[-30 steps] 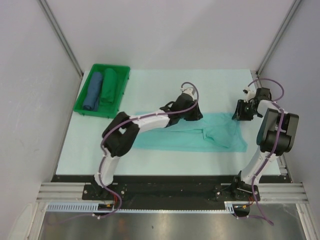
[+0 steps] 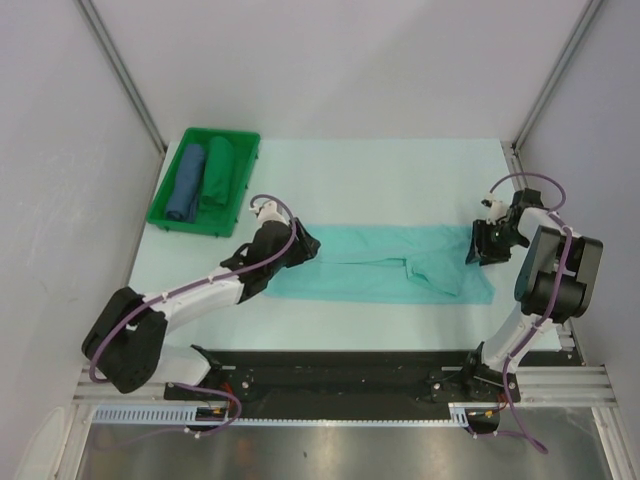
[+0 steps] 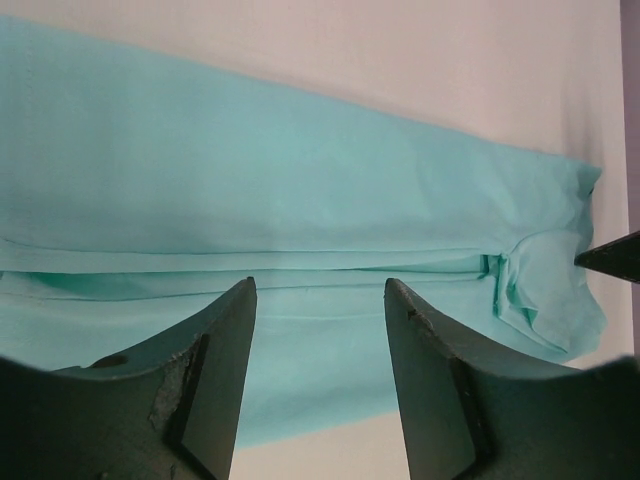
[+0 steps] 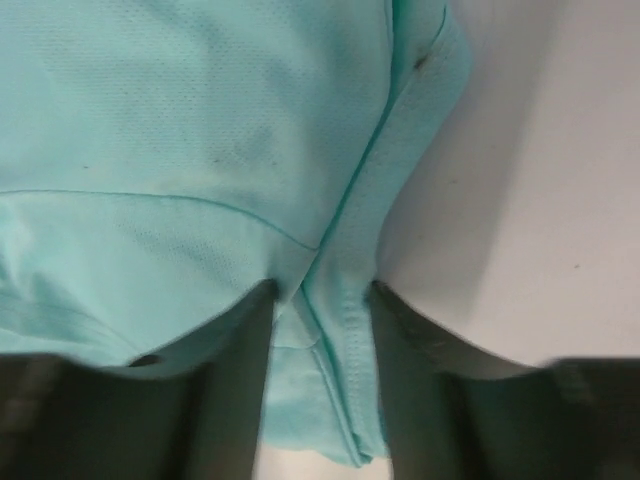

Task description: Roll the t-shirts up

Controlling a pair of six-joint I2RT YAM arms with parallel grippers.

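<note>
A teal t shirt (image 2: 345, 285) lies folded into a long flat strip across the table, its two edges meeting along the middle. At its right end a sleeve-like flap (image 2: 432, 272) is turned over; the left wrist view shows this loose flap (image 3: 545, 285) bunched. My left gripper (image 2: 312, 247) hovers over the strip's left part, its fingers apart and only cloth below. Over the right end hangs my right gripper (image 2: 485, 250); its blurred fingertips (image 4: 262, 292) stand apart above the shirt's right edge (image 4: 345, 290), with nothing seen gripped.
A green basket (image 2: 250, 165) at the back left holds a rolled dark blue shirt (image 2: 186, 182) and a rolled green shirt (image 2: 218, 172). White table (image 2: 400, 180) is bare behind and in front of the teal shirt.
My left arm has swung left, from over the shirt's middle to its left part. The right gripper moved slightly toward the front over the right end. The shirt looks unmoved.
</note>
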